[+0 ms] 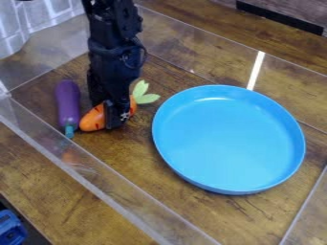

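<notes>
The black gripper (110, 101) reaches down from the top left onto an orange toy carrot (92, 121) with pale green leaves, covering much of it; whether its fingers grip the carrot is hard to tell. A purple toy eggplant (68, 103) lies just left of the carrot, its green tip pointing toward the front.
A large blue plate (228, 136) sits on the right of the wooden surface, close to the carrot's leaves. Clear plastic edges run along the left and front. A blue object (8, 228) shows at the bottom left corner. The back right is mostly clear wood.
</notes>
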